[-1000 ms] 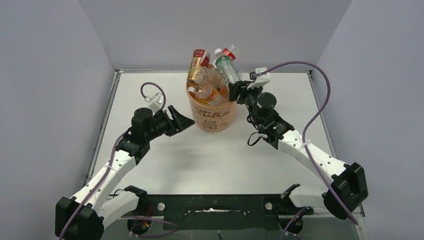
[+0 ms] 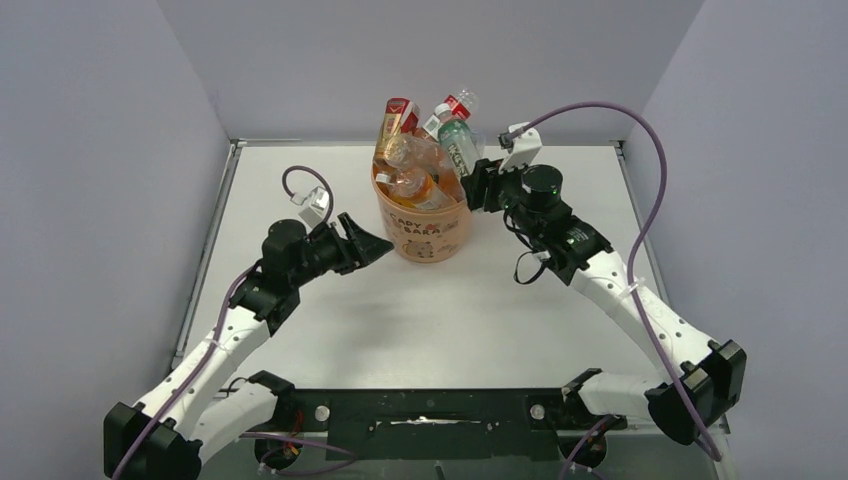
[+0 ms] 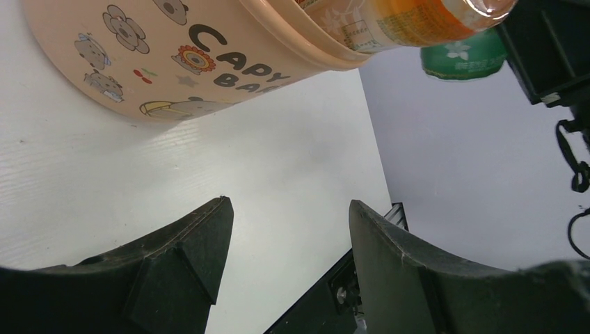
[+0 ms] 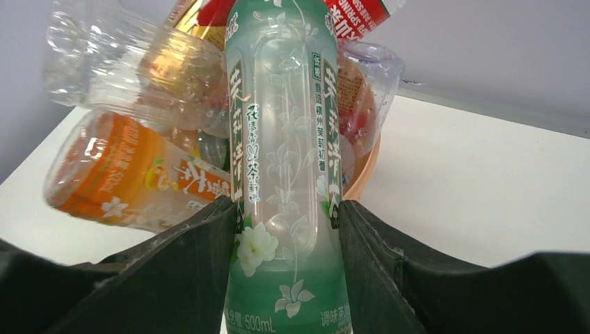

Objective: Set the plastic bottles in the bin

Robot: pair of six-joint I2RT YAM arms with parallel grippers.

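Note:
A peach bin (image 2: 425, 240) printed with cartoon capybaras, also at the top of the left wrist view (image 3: 104, 42), is heaped with bottles and a red and gold box (image 2: 398, 115). A green-labelled bottle (image 2: 457, 140) leans on the pile at the bin's right; it stands large between the fingers of my right gripper, which touch or nearly touch its sides; whether they grip cannot be told. An orange-labelled bottle (image 4: 132, 167) lies beside it. My left gripper (image 2: 365, 246) is open and empty, left of the bin, its fingertips apart over the white table in its wrist view.
The white table (image 2: 420, 330) is clear in front of and around the bin. Grey walls enclose it at the back and sides. A dark front strip (image 2: 420, 430) with cables lies between the arm bases.
My right arm has shifted slightly to the right, and the green bottle's top has moved a little rightward with it. My left arm has barely moved.

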